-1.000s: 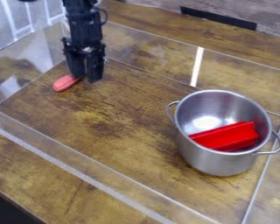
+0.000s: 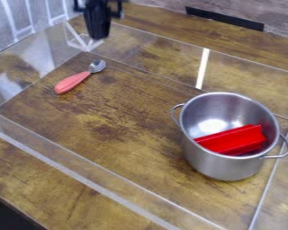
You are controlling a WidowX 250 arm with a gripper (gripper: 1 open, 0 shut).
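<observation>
A utensil with a pink handle (image 2: 72, 82) and a small metal head lies on the wooden table at the upper left. Above and behind it, the black gripper (image 2: 96, 27) is cut off by the top edge of the view; its fingers are too dark and small to read, and nothing visible hangs from it. On the right stands a steel pot (image 2: 219, 160) with a red block-like object (image 2: 230, 139) inside.
Clear plastic edging and pale tape strips run around the work area. The middle and lower left of the wooden table (image 2: 111, 153) are bare. A white rack stands at the far upper left.
The gripper has risen from over the pink-handled utensil toward the top of the view, uncovering it. The utensil and pot look to be in the same places.
</observation>
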